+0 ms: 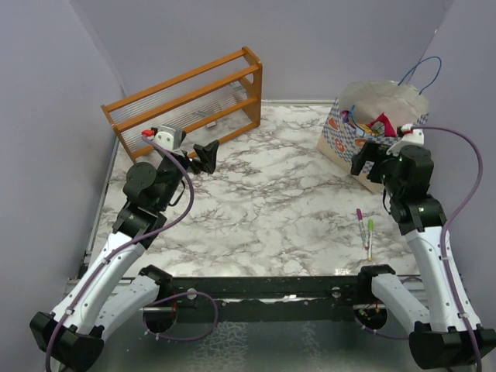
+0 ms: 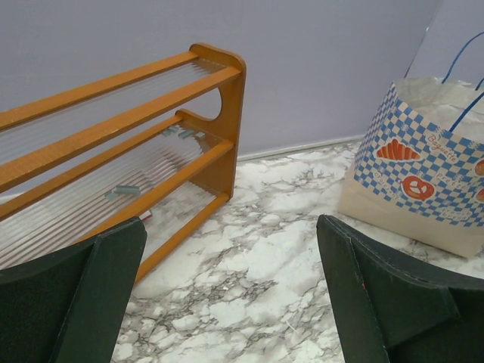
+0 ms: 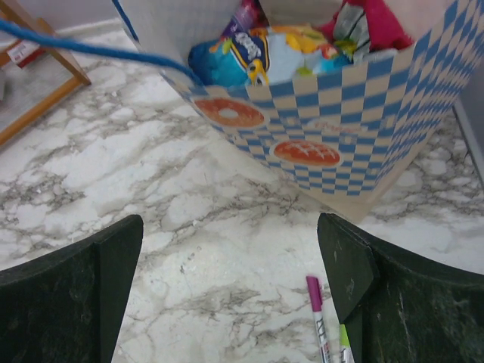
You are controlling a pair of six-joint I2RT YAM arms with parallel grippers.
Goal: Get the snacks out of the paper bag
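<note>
A paper bag with blue checks and blue handles stands at the back right of the marble table. Inside it lie snack packs, a blue one and a red one, along with purple wrapping. My right gripper is open just in front of the bag, which fills the upper part of the right wrist view above its empty fingers. My left gripper is open and empty in front of the wooden rack, with the bag off to its right in the left wrist view.
The wooden rack stands at the back left. Two pens, one purple and one green, lie at the front right. The middle of the marble table is clear. Walls close in on the sides and back.
</note>
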